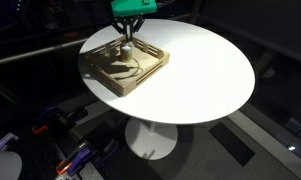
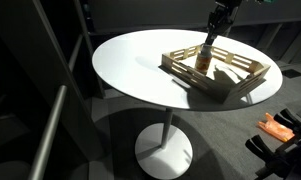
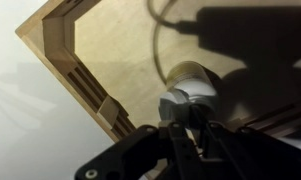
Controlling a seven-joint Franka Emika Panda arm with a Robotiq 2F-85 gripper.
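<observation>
A small bottle [image 2: 203, 62] with an amber-looking body and a pale top stands upright inside a wooden tray [image 1: 113, 81]. My gripper [image 2: 210, 41] points down directly over the bottle, its fingertips at or close to the top. In the wrist view the dark fingers lie over the bottle's pale top [image 3: 189, 76] and partly hide it. How far apart the fingers are, and whether they touch the bottle, cannot be made out.
The slatted tray sits near the edge of a round white table [image 1: 205, 70]. Most of the tabletop beside it is bare. Inside the tray, dark shadows fall on the bare wooden floor [image 3: 120, 55].
</observation>
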